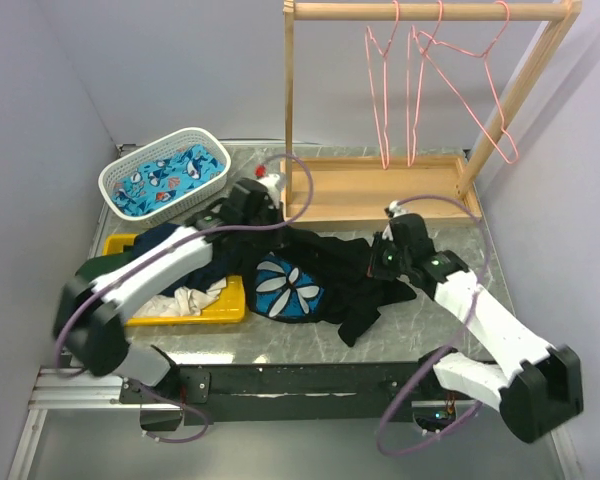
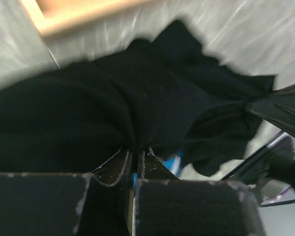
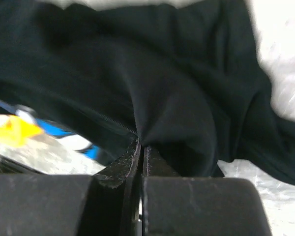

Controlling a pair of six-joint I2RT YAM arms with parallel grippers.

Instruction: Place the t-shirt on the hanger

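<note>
The black t-shirt (image 1: 332, 277), with a blue and white flower print (image 1: 287, 288), spreads crumpled over the grey table between my two arms. In the left wrist view my left gripper is shut on the shirt's dark cloth, which runs off across the view. My right gripper is also shut, with a fold of the t-shirt (image 3: 172, 93) gathered at its fingertips. The cloth stretches between the two grippers, and its lower part rests on the table. Pink hangers (image 1: 384, 95) hang from the wooden rack's bar (image 1: 430, 12).
A yellow tray (image 1: 236, 301) of crumpled cloth stands at the left, partly under my left arm. Behind it is a white basket (image 1: 220, 150) holding blue printed cloth. The rack's wooden base (image 1: 380, 190) lies just beyond the shirt. Bare table shows at the front.
</note>
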